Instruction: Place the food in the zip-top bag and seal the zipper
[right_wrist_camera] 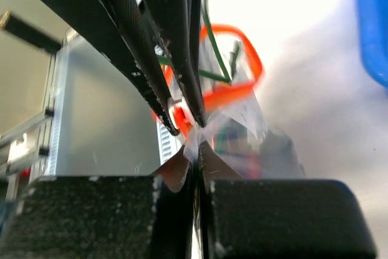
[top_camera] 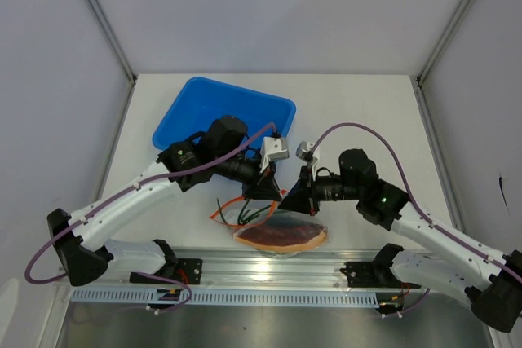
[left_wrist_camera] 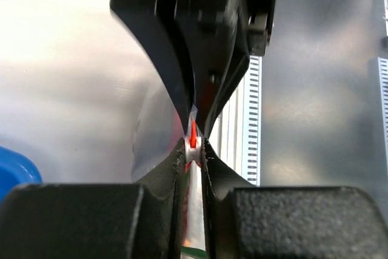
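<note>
The zip top bag [top_camera: 281, 234], clear with a red-orange and green top edge, lies at the front centre with a brownish item inside. My left gripper [top_camera: 269, 189] and right gripper [top_camera: 298, 201] meet at its top edge. In the left wrist view my left gripper has its fingertips at a red and white bit of the zipper, right under the right gripper's black fingers. In the right wrist view my right gripper is shut on clear plastic of the bag, just short of the left gripper's fingertips.
A blue bin [top_camera: 196, 103] sits behind the left arm, also at the right of the right wrist view [right_wrist_camera: 373, 16]. The white table [top_camera: 367, 103] is clear at back right; a metal rail runs along its front edge.
</note>
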